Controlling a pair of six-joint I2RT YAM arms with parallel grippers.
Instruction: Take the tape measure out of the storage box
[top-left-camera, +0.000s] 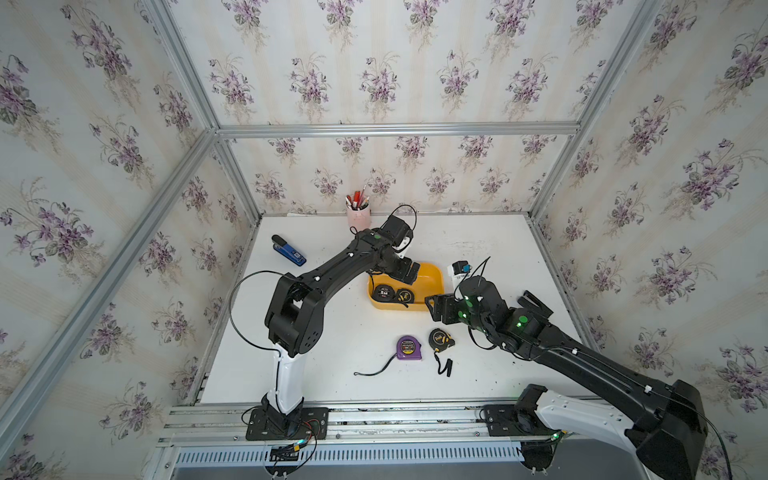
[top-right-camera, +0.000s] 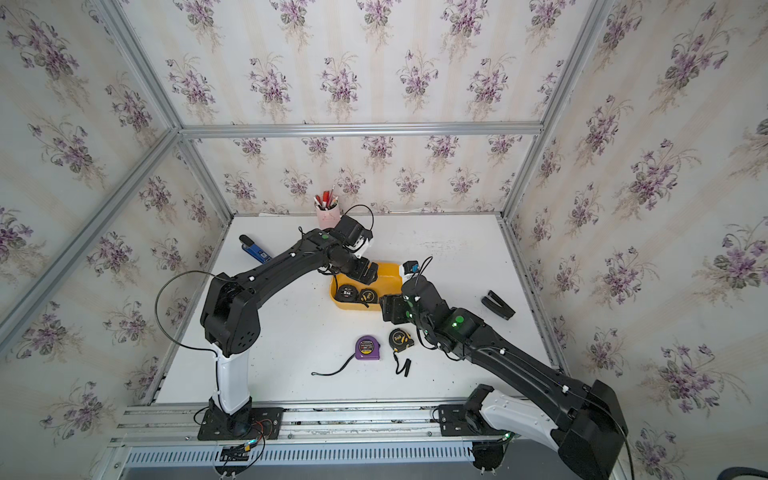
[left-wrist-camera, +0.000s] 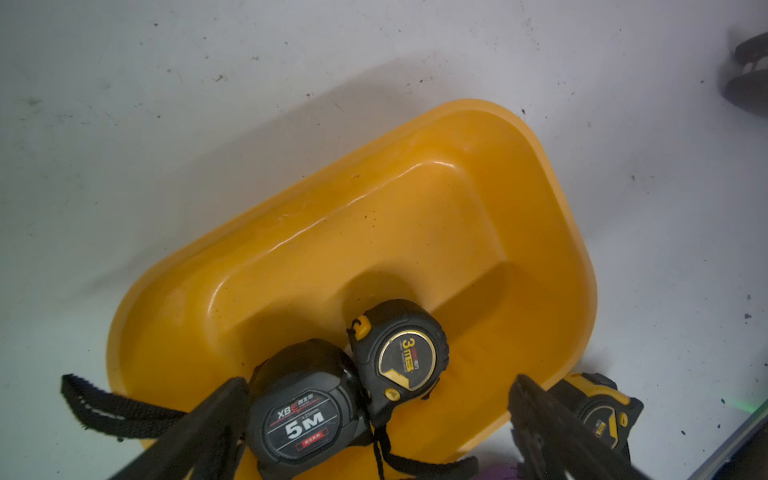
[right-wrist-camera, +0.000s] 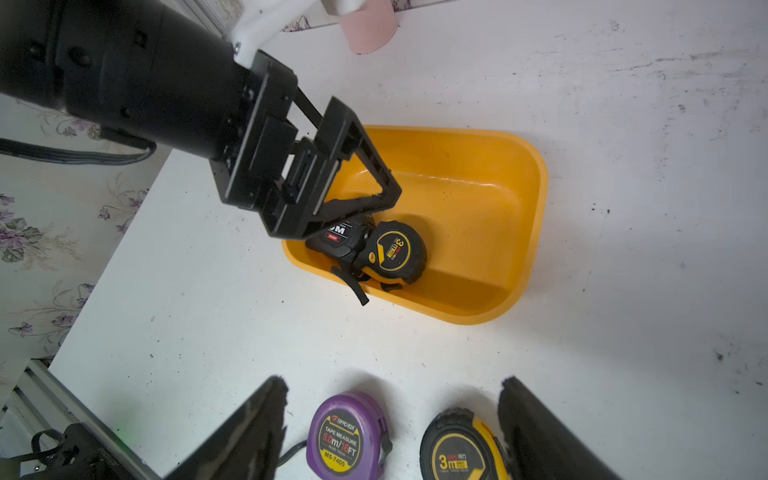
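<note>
The orange storage box (top-left-camera: 432, 276) holds two tape measures side by side along its near wall: a black 5 m one (left-wrist-camera: 302, 420) and a smaller black and yellow 3 m one (left-wrist-camera: 406, 356). Over the box hangs my left gripper (top-left-camera: 409, 270), open and empty. On the bare table in front of the box lie a purple tape measure (right-wrist-camera: 345, 436) and another black and yellow one (right-wrist-camera: 457, 448). My right gripper (top-left-camera: 440, 309), open with nothing between its fingers, is raised near the box's right front corner.
A pink pen cup (top-left-camera: 359, 217) stands at the back wall. The blue tool (top-left-camera: 289, 249) lies at the back left, and a black stapler (top-right-camera: 497, 305) rests at the right. The back right of the table is clear.
</note>
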